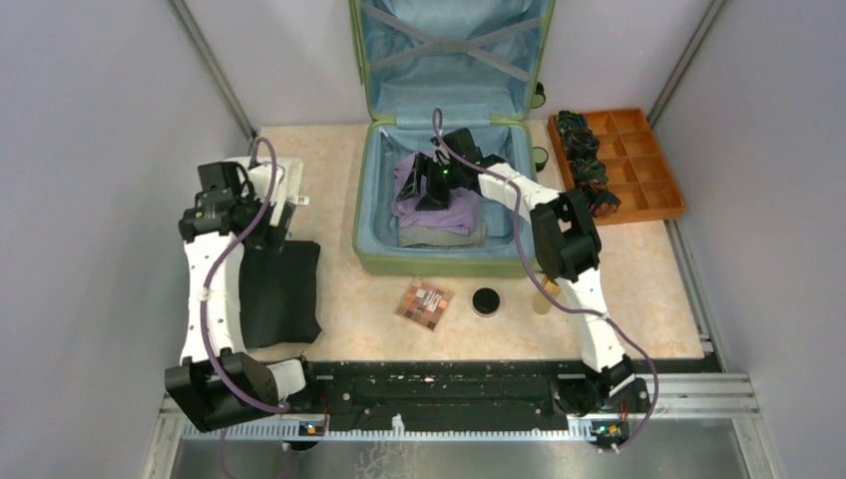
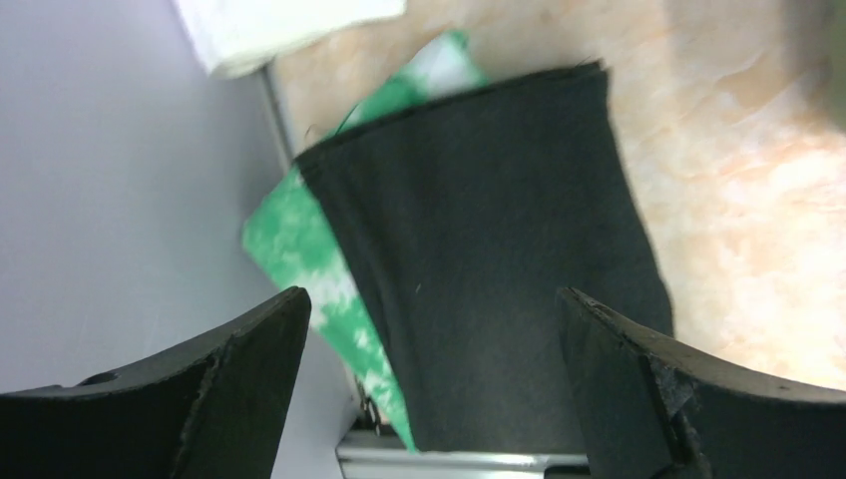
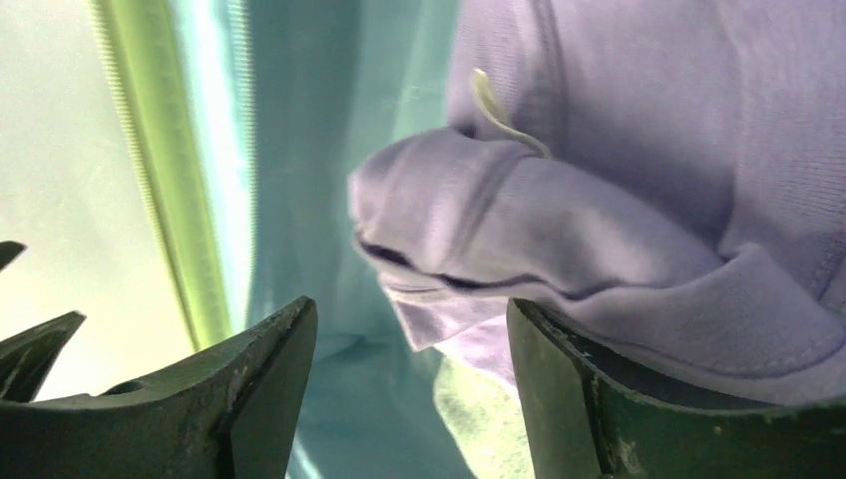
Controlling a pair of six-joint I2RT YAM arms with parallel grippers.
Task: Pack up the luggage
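An open suitcase [image 1: 444,266] holds folded purple cloth [image 1: 459,210] on grey cloth [image 1: 414,238]. My right gripper [image 1: 427,182] is over the purple cloth near the suitcase's left side; in the right wrist view its fingers stand apart at the cloth's edge, low against it. My left gripper [image 1: 259,210] stands open over the left side of the table, above a black folded cloth [image 2: 479,249] lying on a green tie-dye one [image 2: 299,239], with a white cloth [image 2: 289,20] beyond.
An orange divided organizer [image 1: 638,160] with dark items is at the right. A palette [image 1: 424,303], a black-lidded jar [image 1: 486,299] and a partly hidden tan bottle [image 1: 544,299] lie in front of the suitcase. Walls bound both sides.
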